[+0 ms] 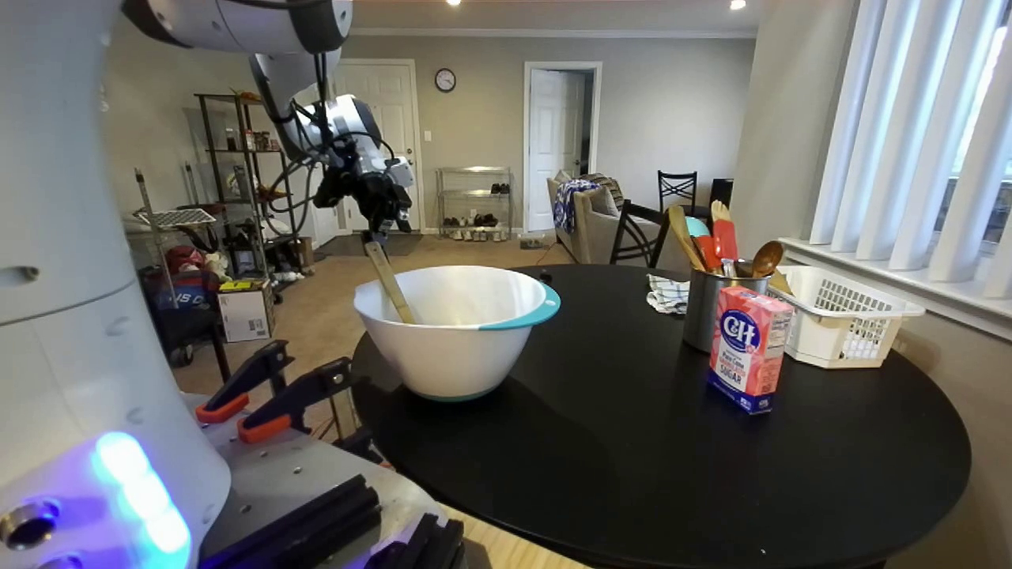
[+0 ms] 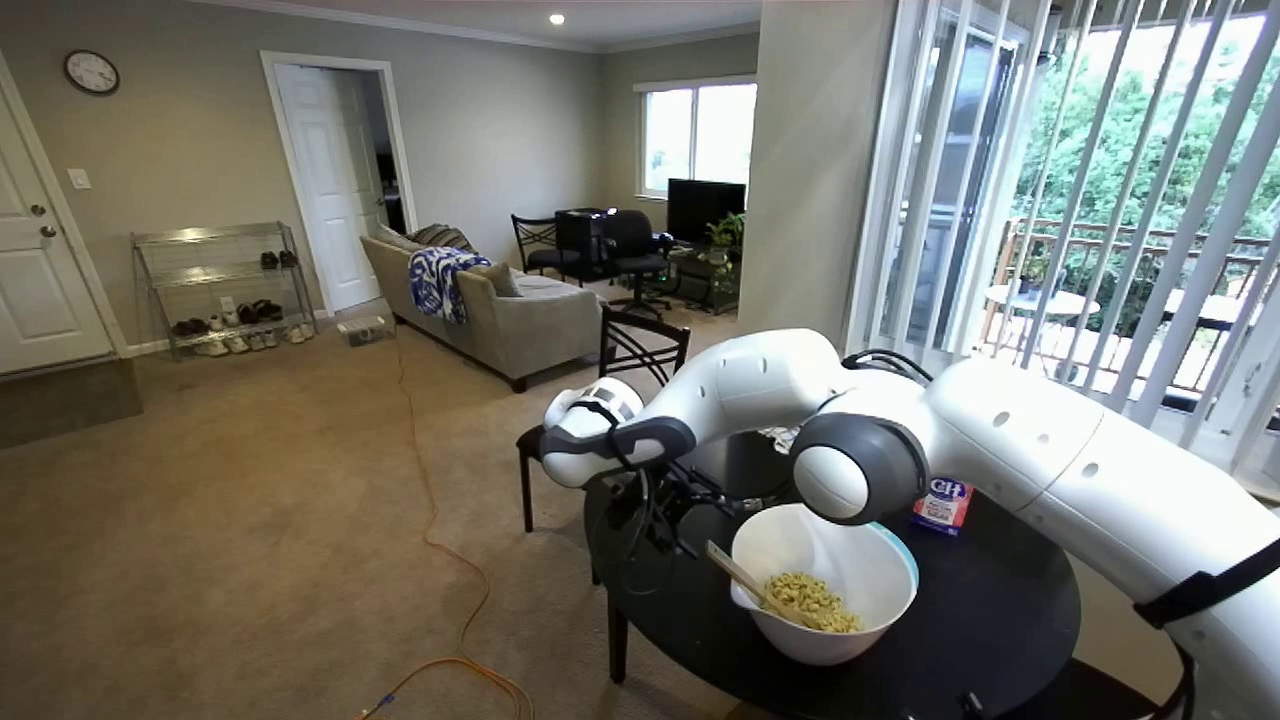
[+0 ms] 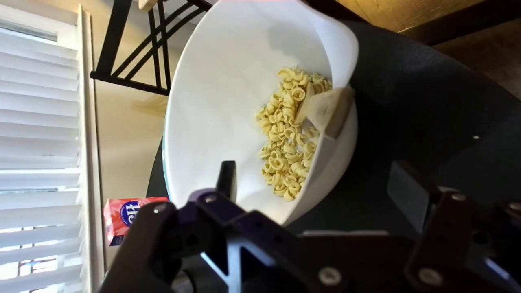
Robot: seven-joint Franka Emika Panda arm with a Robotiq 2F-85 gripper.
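Note:
A white bowl (image 1: 446, 351) with a teal rim patch stands upright on the black round table. Pasta (image 3: 285, 141) covers part of its bottom. A wooden utensil (image 1: 390, 284) leans on the bowl's rim, its lower end in the pasta and its handle sticking out over the edge; the wrist view looks down on the handle end (image 3: 332, 111). My gripper is open, its fingers wide apart with nothing between them. In the first exterior view it hangs above and behind the handle's top, pointing down. Whether it touches the handle is hard to tell there.
On the table's right stand a pink sugar box (image 1: 747, 349), a metal canister (image 1: 699, 308) of utensils and a white basket (image 1: 840, 327). A checked cloth (image 1: 669, 294) lies farther back. The front and middle of the table (image 1: 645, 446) are clear.

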